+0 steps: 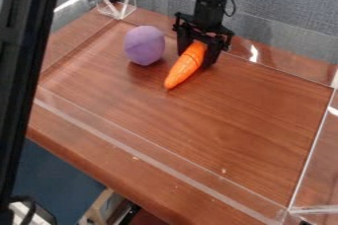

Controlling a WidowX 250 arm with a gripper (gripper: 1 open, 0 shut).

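An orange carrot (187, 65) lies angled on the wooden board at the back centre, its tip toward the front left. My black gripper (200, 36) is over its thick upper end, fingers around or at it; whether they grip it is hard to tell. A purple ball (144, 44) sits just left of the carrot.
Clear acrylic walls (278, 54) border the board, with a grey backdrop behind. A clear corner piece stands at the back left. The front and right of the board (211, 140) are empty. A dark frame runs down the left edge.
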